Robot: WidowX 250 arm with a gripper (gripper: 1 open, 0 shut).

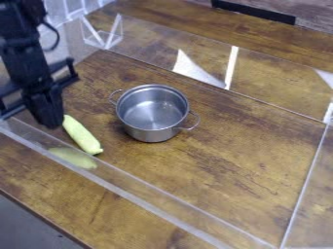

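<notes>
My black gripper (37, 107) hangs at the left, low over the wooden table, its fingers near the upper end of the thick pale yellow-green handle of a spoon. Whether it is open or shut is hard to tell at this size. The silver bowl of the spoon is hidden behind the gripper. A steel pot (152, 111) with two side handles stands right of the spoon, apart from it.
Clear transparent panels border the wooden table (228, 165), with white patches on the far panel (202, 73). The table right of the pot and in front of it is free.
</notes>
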